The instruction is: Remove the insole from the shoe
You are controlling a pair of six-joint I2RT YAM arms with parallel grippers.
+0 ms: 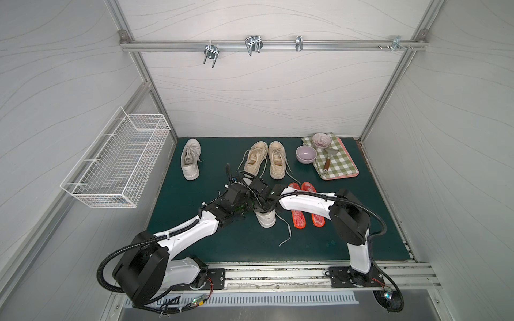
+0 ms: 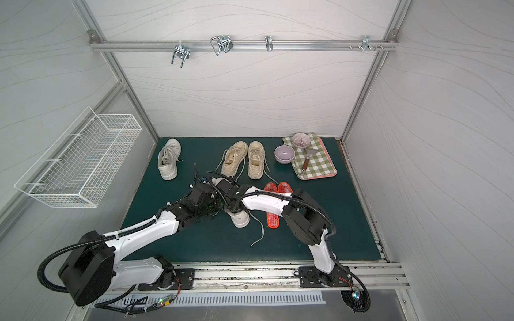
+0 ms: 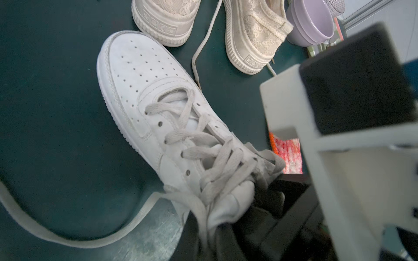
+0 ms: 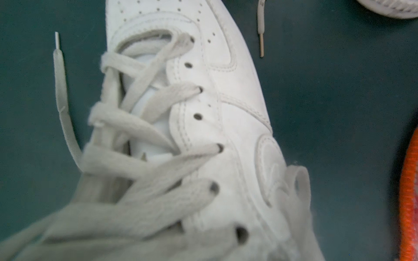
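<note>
The white laced sneaker (image 1: 266, 218) (image 3: 130, 65) (image 4: 235, 87) lies at the middle front of the mat, toe away from me, largely under both wrists in the top views. My left gripper is shut on the sneaker's tongue and laces near the ankle opening. My right gripper (image 1: 256, 200) is over the same shoe; its fingers are hidden from the top views and out of sight in the right wrist view, so I cannot see its opening. The inside of the shoe, with any insole, is hidden.
Beige shoes (image 1: 276, 159) stand behind, red insoles (image 1: 316, 219) lie to the right, bowls (image 1: 306, 155) and a checked tray (image 1: 348, 170) at back right. Another white shoe (image 1: 190, 160) is at back left, a wire basket (image 1: 109, 160) on the left wall. The mat's front left part is clear.
</note>
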